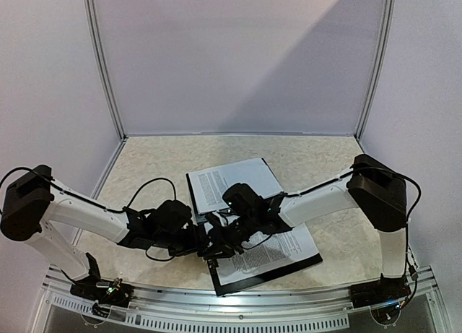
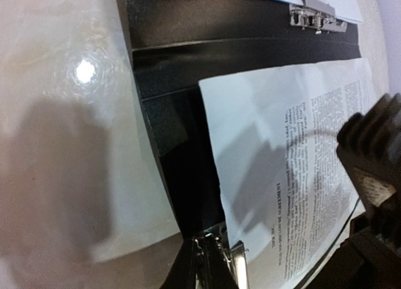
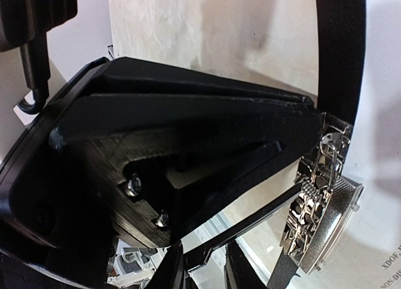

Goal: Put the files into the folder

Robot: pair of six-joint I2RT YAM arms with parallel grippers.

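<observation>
The black folder (image 1: 268, 277) lies spread open on the table, white printed sheets on both halves. On the near half lies a file sheet (image 2: 250, 151), its edge beside a metal clip (image 3: 319, 195). My left gripper is shut at this clip; whether anything thin is between its fingers is hidden. In the right wrist view, the left gripper's black finger (image 3: 294, 123) reaches the clip's far end. The right gripper stands part open, the clip's raised metal lever (image 3: 250, 220) extending to the gap between its fingers.
Another sheet (image 1: 231, 185) rests on the folder's far half, where a second clip (image 2: 316, 16) shows. Both arms meet closely over the near clip. Bare table surrounds the folder, and a metal rail (image 1: 238, 317) runs along the front.
</observation>
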